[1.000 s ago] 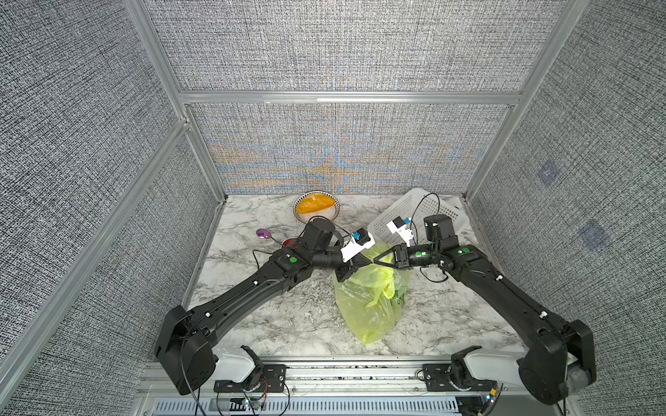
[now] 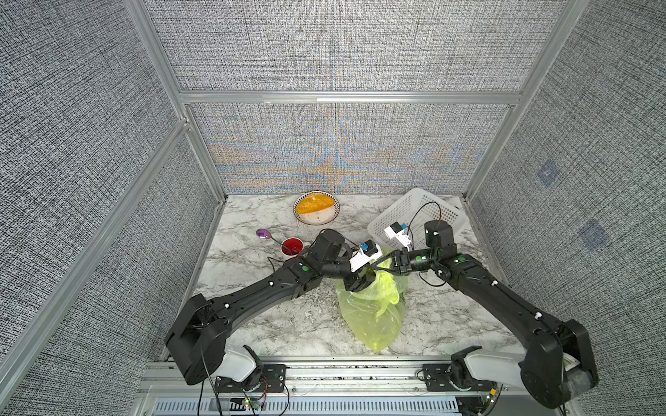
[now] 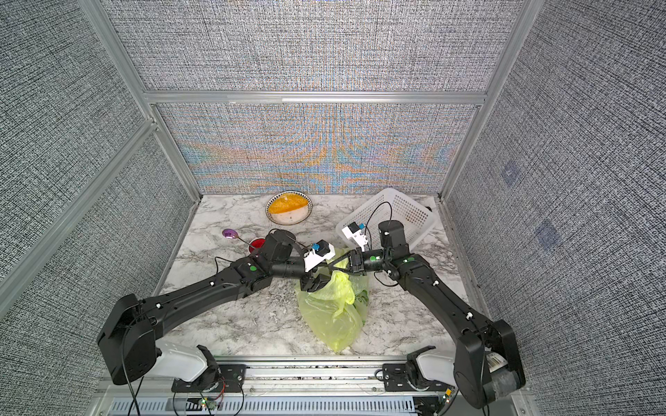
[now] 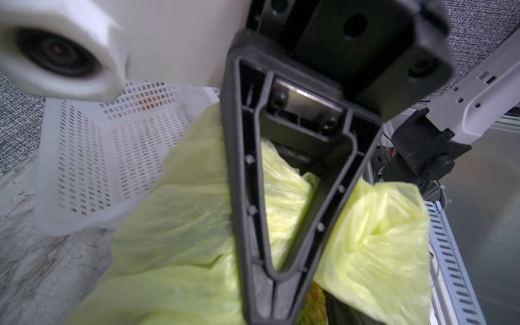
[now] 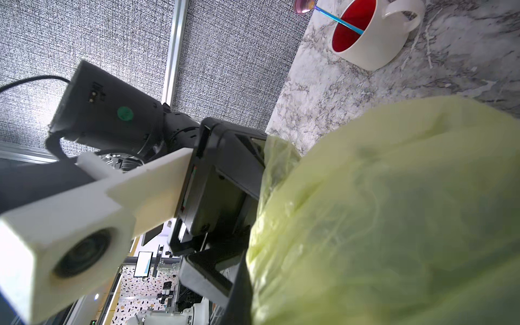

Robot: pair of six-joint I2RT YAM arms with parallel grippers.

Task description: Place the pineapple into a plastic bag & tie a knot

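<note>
The thin yellow-green plastic bag sits at the front middle of the table, bunched and twisted at its top. Through a gap low in the left wrist view shows a small brown-yellow patch of the pineapple; the rest is covered by film. My left gripper is open at the bag's top, one black finger lying across the film. From the other side my right gripper is shut on the bag's upper film, which spreads away from it in the right wrist view. Its fingertips are mostly hidden there.
A white perforated basket stands behind the right arm. Further back is a patterned bowl with an orange item. A red-lined mug with a spoon stands behind the left arm. The front left table is clear.
My left gripper has moved right and slightly toward the front, closer to the right gripper. The bag's lower end has shifted a little right and forward. The right arm has barely moved.
</note>
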